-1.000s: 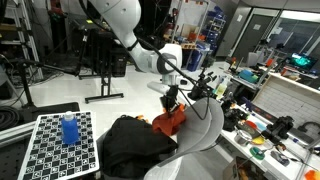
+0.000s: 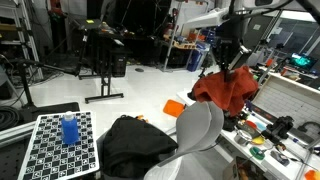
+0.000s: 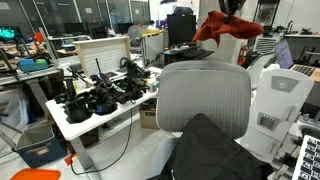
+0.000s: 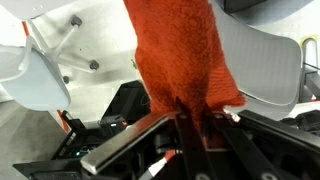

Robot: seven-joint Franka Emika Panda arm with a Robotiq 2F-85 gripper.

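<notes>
A red-orange cloth (image 2: 227, 90) hangs from my gripper (image 2: 226, 72), high above and beside the back of a grey chair (image 2: 199, 127). In the other exterior view the cloth (image 3: 228, 27) spreads out above the top edge of the chair back (image 3: 204, 98). Close up in the wrist view, the cloth (image 4: 180, 50) is bunched between the fingers of my gripper, which is shut on it; the cloth covers much of the fingertips. On the chair seat lies a black cloth or garment (image 2: 134, 138).
A blue bottle (image 2: 69, 128) stands on a checkered board (image 2: 60, 150) at the left. Tables with cluttered equipment (image 3: 105, 95) stand around the chair. An orange item (image 2: 174, 108) lies on the floor behind it.
My gripper has lifted the red-orange cloth from the chair seat, up along the chair back and to the right, until it hangs above and beyond the chair back.
</notes>
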